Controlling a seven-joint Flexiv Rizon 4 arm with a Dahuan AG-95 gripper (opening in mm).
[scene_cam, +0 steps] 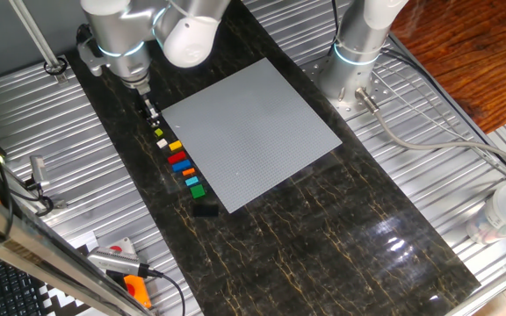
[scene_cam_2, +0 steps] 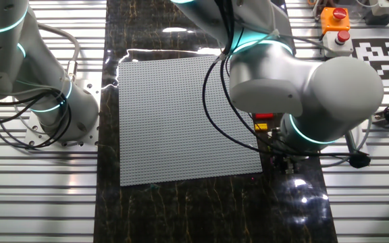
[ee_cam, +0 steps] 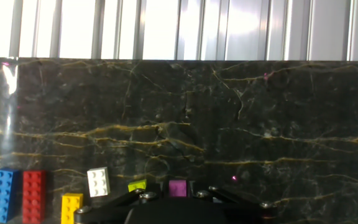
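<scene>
A small purple brick (ee_cam: 178,188) shows at the bottom of the wrist view, between the two dark fingertips of my gripper. The fingers stand very close to its sides; whether they press on it cannot be made out. In exterior view 1 my gripper (scene_cam: 155,119) points down at the far end of the brick row, beside the grey baseplate (scene_cam: 251,132). Beside it lie a lime brick (scene_cam: 159,132), a white brick (scene_cam: 162,143), a yellow brick (scene_cam: 176,146), a red brick (scene_cam: 177,158) and a blue brick (scene_cam: 181,165). The baseplate carries no bricks.
Farther along the row are an orange brick (scene_cam: 189,172), a light-blue brick (scene_cam: 191,182), a green brick (scene_cam: 198,190) and a black piece (scene_cam: 206,211). My arm's base (scene_cam: 345,79) stands across the baseplate. The near dark tabletop (scene_cam: 323,237) is clear.
</scene>
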